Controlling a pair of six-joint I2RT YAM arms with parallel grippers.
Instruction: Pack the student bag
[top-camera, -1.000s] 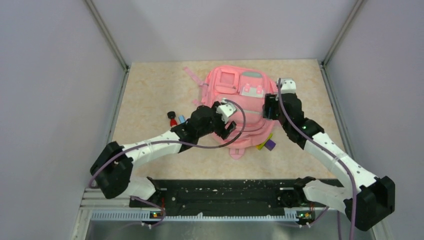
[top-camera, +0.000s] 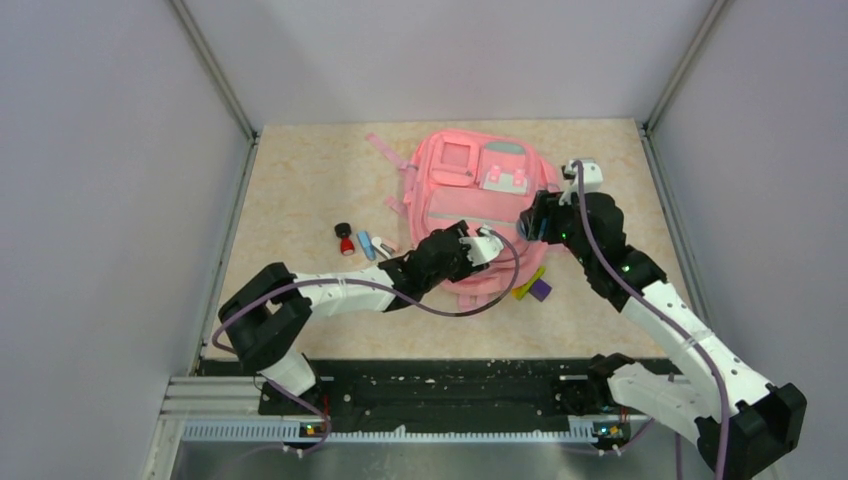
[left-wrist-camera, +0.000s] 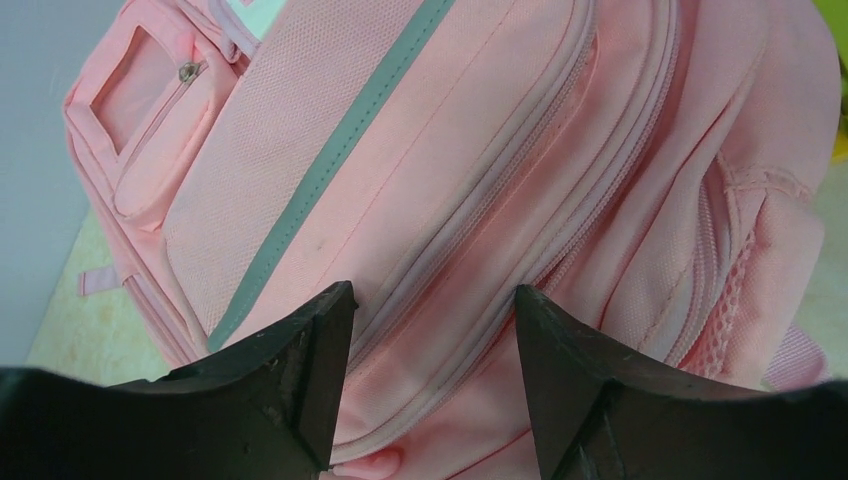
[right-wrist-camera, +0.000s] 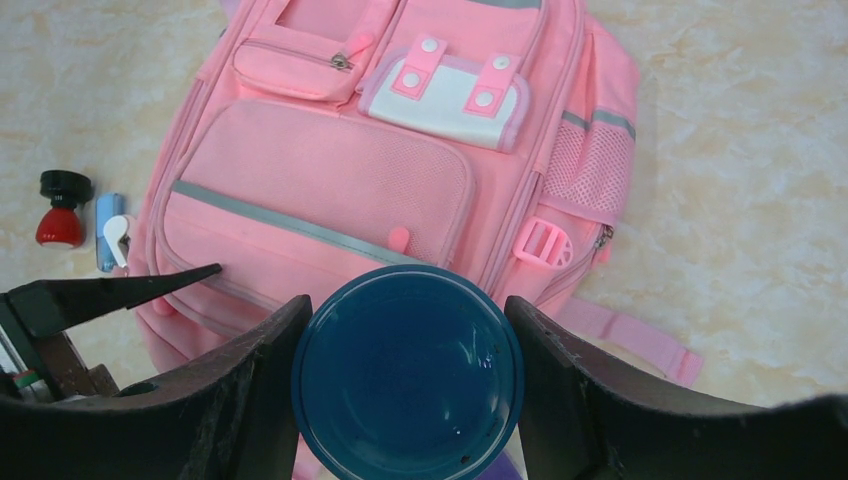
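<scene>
A pink backpack (top-camera: 473, 203) lies flat in the middle of the table. In the left wrist view its front zip edge (left-wrist-camera: 470, 235) runs between the fingers of my left gripper; they stand apart with bag fabric below them, and whether they touch it I cannot tell. A round dark blue object, like the end of a bottle (right-wrist-camera: 408, 375), fills the space between the fingers of my right gripper, which is shut on it. That gripper holds it over the bag's right side. From above, the left gripper (top-camera: 476, 250) covers part of the bag's lower front.
Left of the bag lie a red and black item (top-camera: 345, 239), a blue stick (top-camera: 366, 246) and a white item (top-camera: 383, 246). A yellow item (top-camera: 528, 284) and a purple block (top-camera: 540, 290) sit below its lower right. The far left table is bare.
My left gripper has moved rightward over the bag's lower front and turned a little. The right gripper has shifted slightly, keeping to the bag's right side.
</scene>
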